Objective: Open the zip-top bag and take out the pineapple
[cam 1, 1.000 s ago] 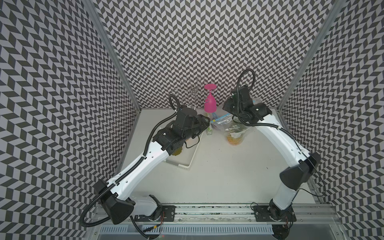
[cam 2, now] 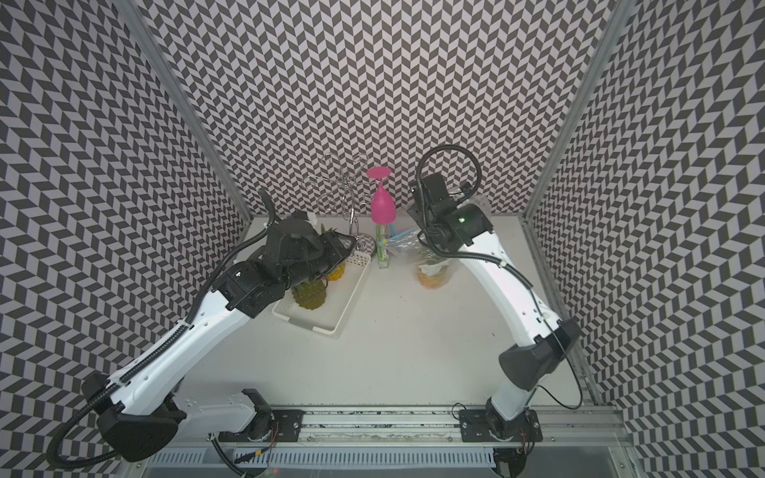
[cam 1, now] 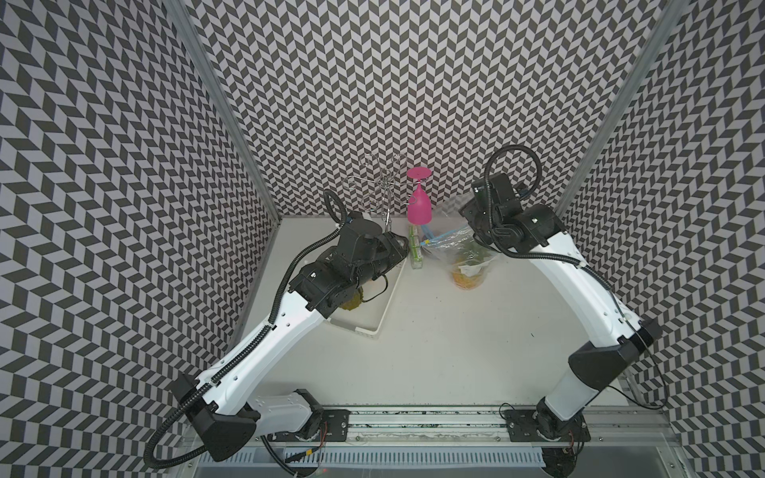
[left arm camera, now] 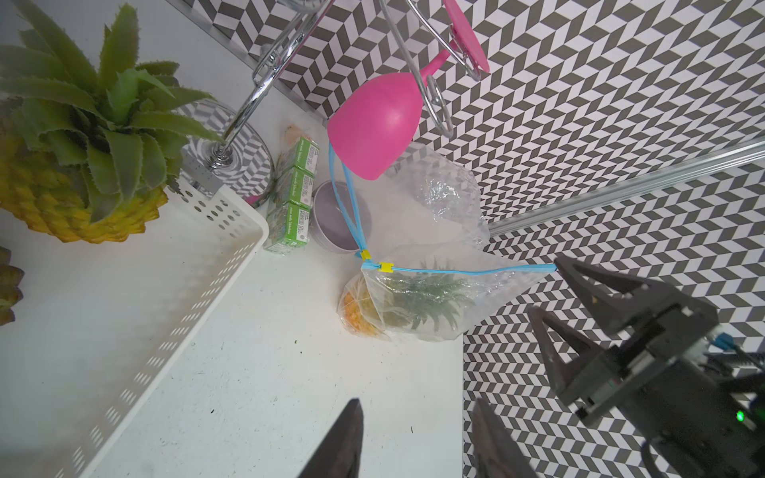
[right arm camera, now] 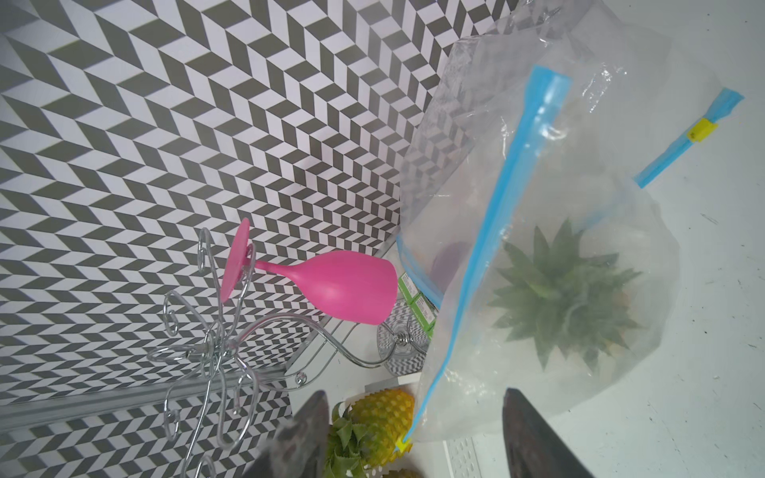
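The clear zip top bag [left arm camera: 422,318] with blue zip and yellow sliders [left arm camera: 386,267] rests on the table, the pineapple [right arm camera: 561,298] visible inside through the plastic. My right gripper is open at the bag's top right; its upper finger is by the end of the blue zip. In the right wrist view the bag [right arm camera: 478,382] lies just beyond its fingertips. My left gripper stands part open above the tray's right side, nothing between its fingers.
A white tray [left arm camera: 199,310] holding pineapples [left arm camera: 87,183] sits left, beside a chrome rack [left arm camera: 263,87] with a pink glass [left arm camera: 374,123]. Green boxes [left arm camera: 291,207] stand left of the bag, by the tray, and a grey bowl [left arm camera: 326,235] stands behind the bag. The front table is clear.
My right arm has moved right since about a second ago. The left arm has moved slightly left since one second ago.
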